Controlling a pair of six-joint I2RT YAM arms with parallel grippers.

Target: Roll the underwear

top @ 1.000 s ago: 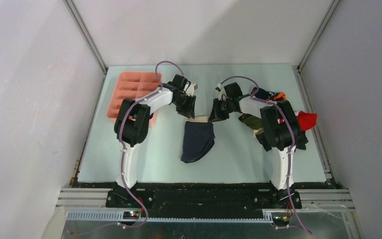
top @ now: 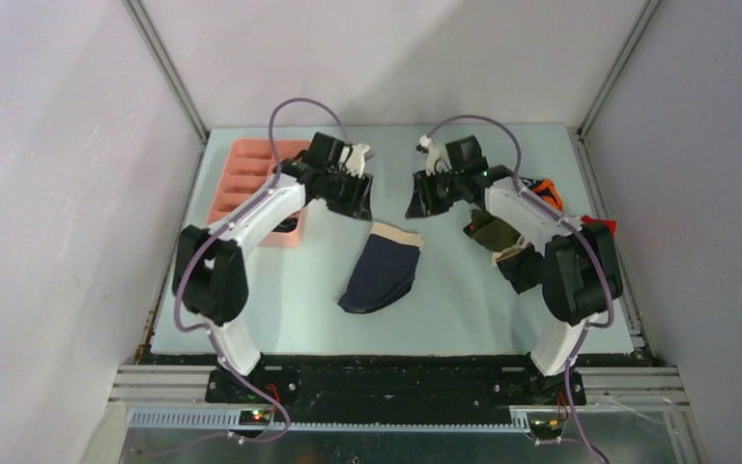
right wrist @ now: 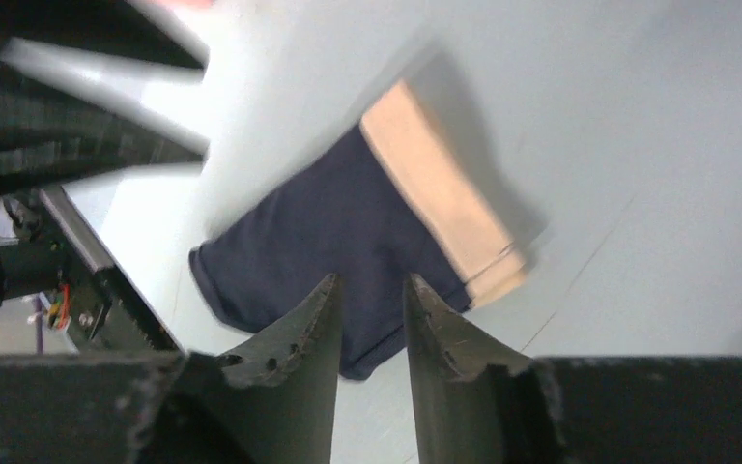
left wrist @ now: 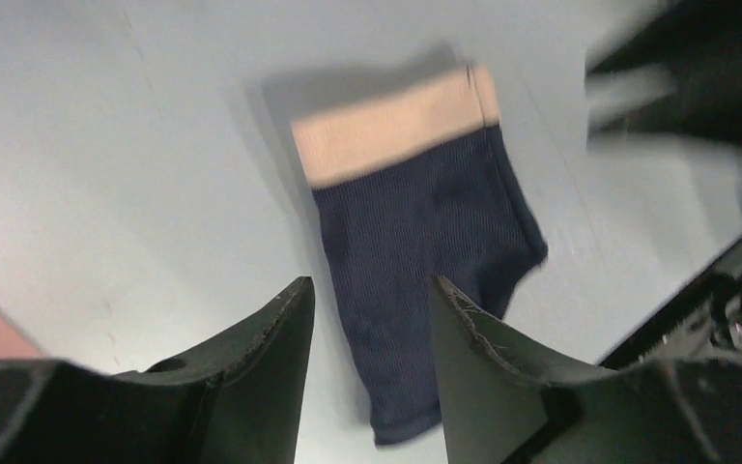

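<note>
The dark navy underwear (top: pixel 384 272) lies flat on the table, its tan waistband (top: pixel 397 234) toward the back and slightly slanted. In the left wrist view the cloth (left wrist: pixel 425 222) spreads beyond the fingers, with the waistband (left wrist: pixel 396 126) farthest off. My left gripper (top: pixel 361 215) hovers near the band's left end, open with a gap between its fingers. Over by the band's right end, my right gripper (top: pixel 417 214) is also open, though its gap is narrower. Nothing sits between the fingers of either, and the underwear (right wrist: pixel 348 232) shows clear of both.
A pink compartment tray (top: pixel 242 179) stands at the left, dark cloth in one compartment. To the right is a heap of clothing, including an olive piece (top: pixel 491 232), an orange and black piece (top: pixel 548 191) and a red one (top: pixel 600 224). The table's back middle is clear.
The underwear has turned from nearly straight to slanted, its lower end shifted left. Since the last frame my right gripper has moved up off the band's right end, while my left has moved up off its left end.
</note>
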